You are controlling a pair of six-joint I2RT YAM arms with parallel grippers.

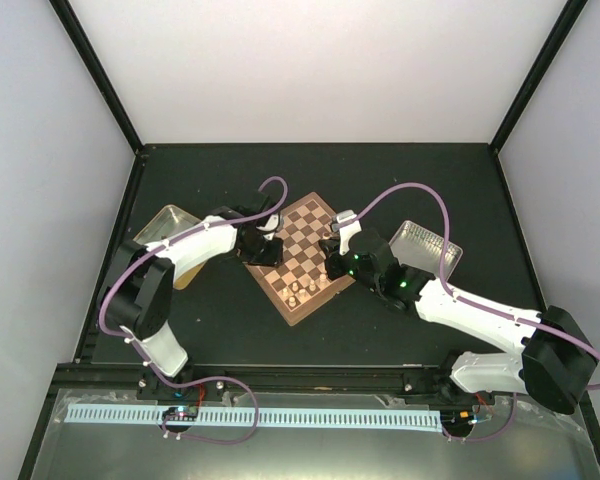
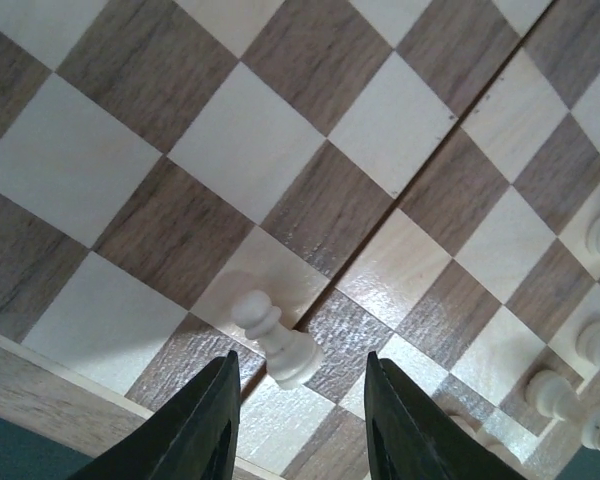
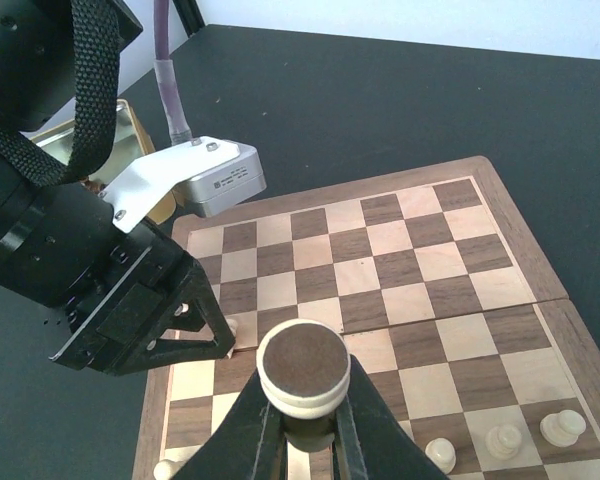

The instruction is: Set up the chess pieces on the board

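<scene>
A wooden chessboard (image 1: 303,226) sits centrally, several white pieces standing along its near edges. In the left wrist view a white piece (image 2: 290,357) lies on its side near the board's border, just beyond the tips of my left gripper, which is open and empty above the board. My left gripper (image 1: 270,256) is over the board's left part. My right gripper is shut on a piece with a broad, pale round base and brown bottom (image 3: 305,360), held above the board; the rest of that piece is mostly hidden.
A tan tray (image 1: 184,280) lies left of the board, partly under the left arm, and a silver tray (image 1: 430,240) lies to the right. The dark table is clear behind and in front of the board.
</scene>
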